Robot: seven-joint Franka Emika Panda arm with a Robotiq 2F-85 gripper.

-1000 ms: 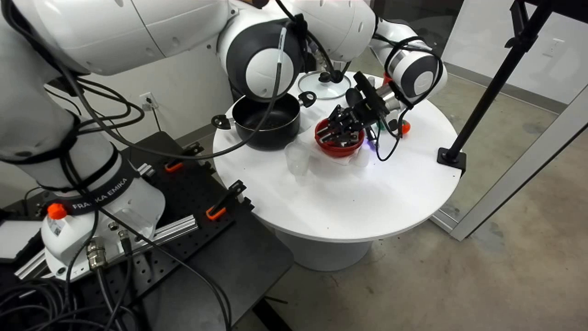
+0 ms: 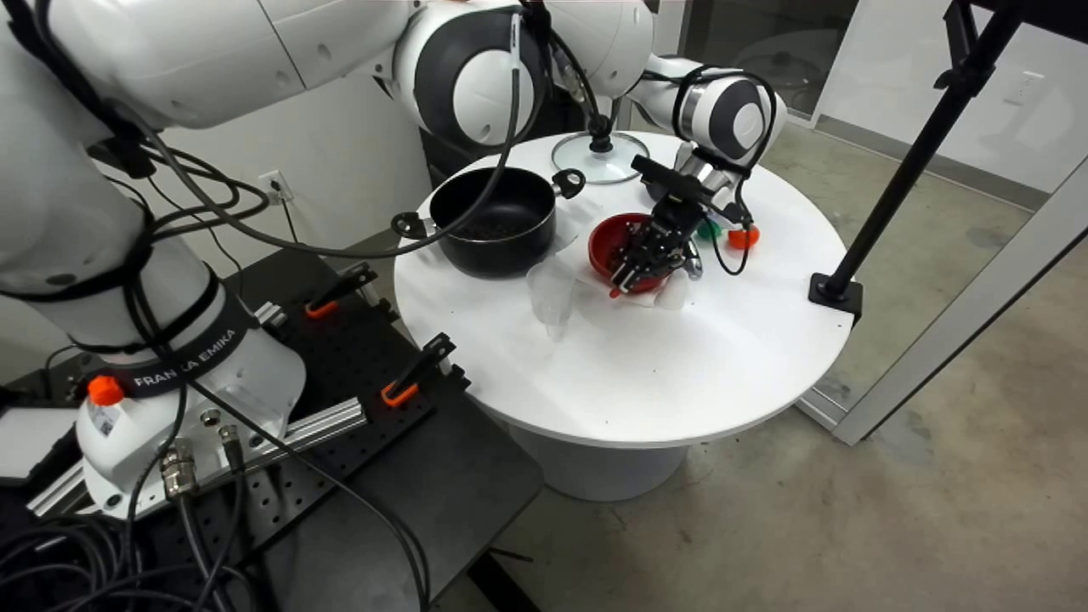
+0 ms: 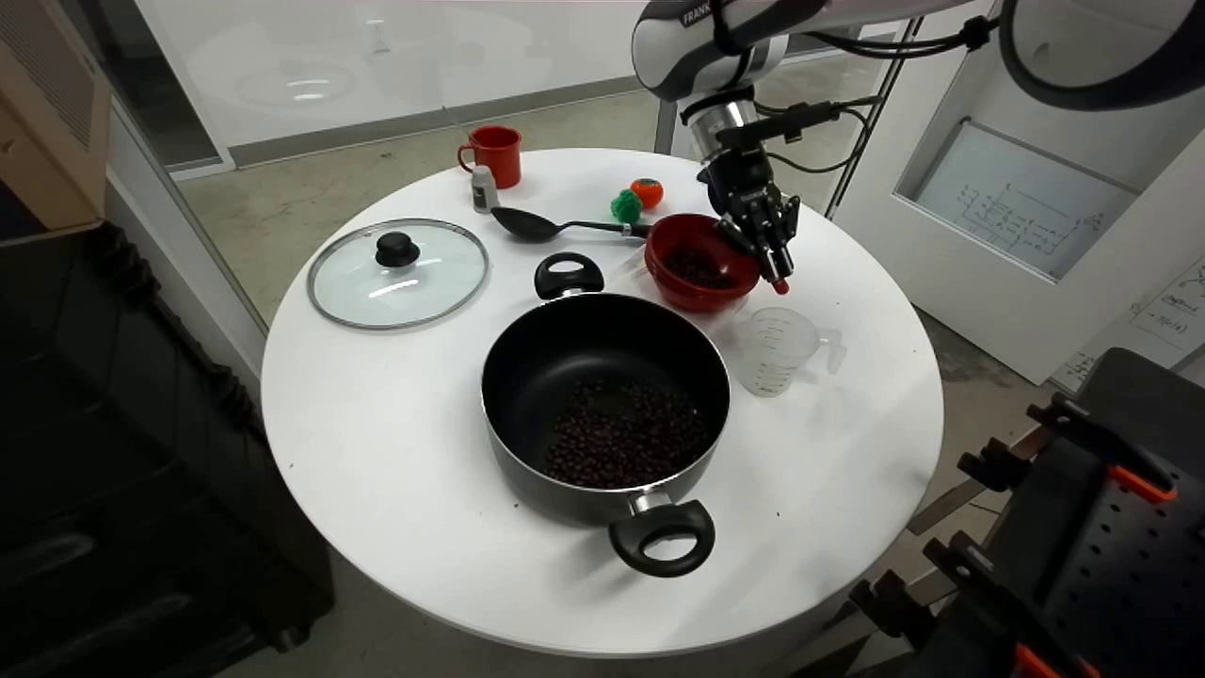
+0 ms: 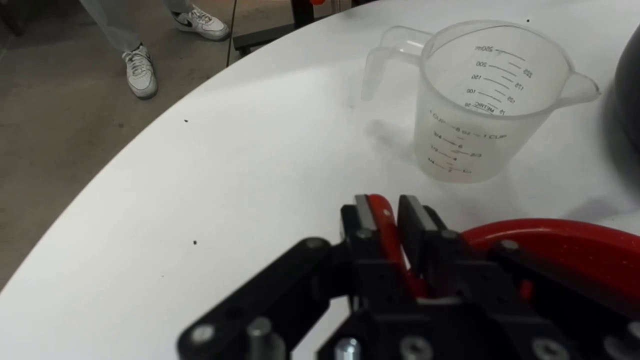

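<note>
A red bowl (image 3: 702, 299) with dark beans inside stands on the white table, its rim (image 4: 534, 225) beside my gripper in the wrist view. My gripper is shut on a slim red piece (image 4: 387, 231), like a handle, whose rounded end shows between the fingertips. Whether that piece joins the bowl or a separate utensil is hidden by the fingers. From outside, the gripper (image 3: 777, 266) reaches down at the bowl's edge. A black pot (image 3: 604, 328) holds a layer of dark beans (image 3: 621, 435).
An upright clear measuring cup (image 4: 480, 114) stands close by, between bowl and pot. Behind are a black spoon (image 3: 528, 222), glass lid (image 3: 361, 288), red mug (image 3: 497, 154), grey-capped shaker (image 3: 483, 190), and green and orange-red items. The table's front right is clear.
A second ago my gripper lay over the bowl, pointing toward the pot. It has swung to the bowl's near edge and points more toward the table's front, with a red tip showing at its fingers.
</note>
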